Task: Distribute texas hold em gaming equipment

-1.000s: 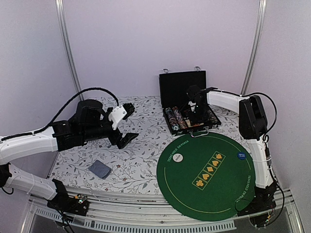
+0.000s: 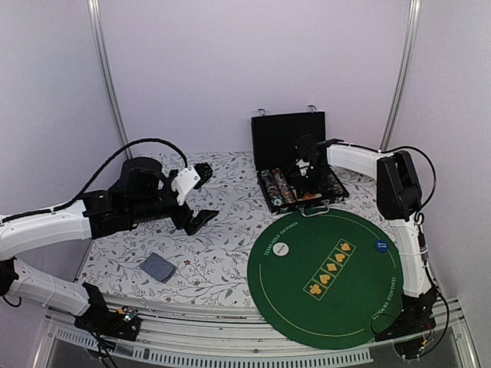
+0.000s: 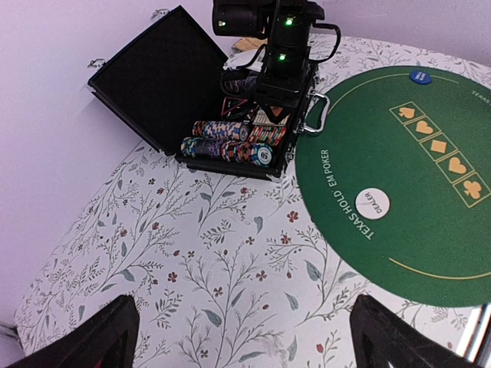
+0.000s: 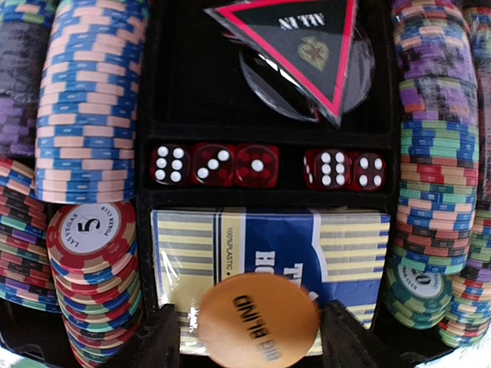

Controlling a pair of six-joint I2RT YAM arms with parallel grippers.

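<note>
In the right wrist view an orange BIG BLIND button [image 4: 258, 318] lies over a plastic-wrapped card deck [image 4: 192, 238] in the chip case [image 2: 288, 203]. My right gripper stands part open, one finger [image 4: 159, 337] on each side of the button, with a gap showing at the left. On the green poker mat [image 2: 345, 307] sit a white DEALER button [image 2: 281, 249] and a blue button [image 2: 381, 246]. Away from the case, my left gripper [image 2: 202, 221] hangs open and empty above the patterned tablecloth at left.
Chip stacks [image 4: 92, 100] line both sides of the case, with red dice [image 4: 255, 165] and a triangular ALL IN marker [image 4: 307, 46] between them. The raised lid [image 2: 288, 138] stands behind. A grey cloth square [image 2: 158, 267] lies at left; the table's middle is free.
The left arm and the buttons on the mat have stayed put.
</note>
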